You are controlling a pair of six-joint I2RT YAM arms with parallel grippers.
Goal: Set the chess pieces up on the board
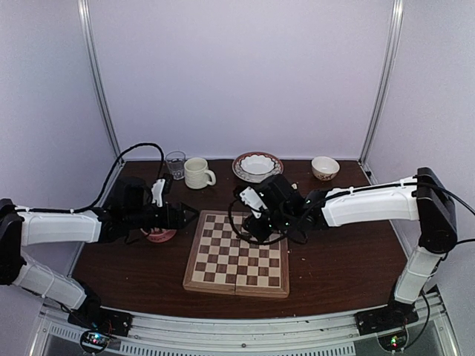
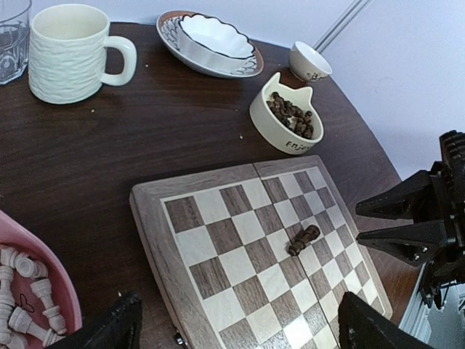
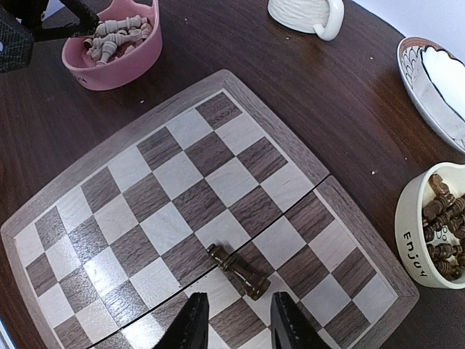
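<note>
A wooden chessboard (image 1: 211,271) lies centred on the table, with one dark piece (image 3: 240,273) lying on its side near the fold. My right gripper hangs over the board just on the near side of that piece, fingers apart, nothing seen between them. My left gripper is open, between the pink bowl (image 2: 62,280) of white pieces and the board's left side. A white "Enjoy" bowl (image 3: 418,258) holds dark pieces behind the board.
A glass (image 1: 175,165), a mug (image 1: 197,175), stacked plates (image 1: 257,165) and a small bowl (image 1: 325,167) line the back edge. Bare table (image 1: 349,267) shows right of the board, below the right arm.
</note>
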